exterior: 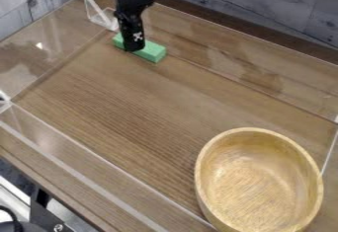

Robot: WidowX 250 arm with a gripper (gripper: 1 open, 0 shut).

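At the upper left of the camera view, my black gripper (132, 37) reaches down from the top onto a green block (150, 52), its fingertips over the block's left end. Whether the fingers are shut on it is too small to tell. A pale wooden bowl (258, 182) stands at the lower right, apart from the block.
The wooden table (132, 127) is clear across the middle. A clear plastic piece (103, 15) is beside the arm at upper left. Dark gaps and edges border the table at the top and lower left.
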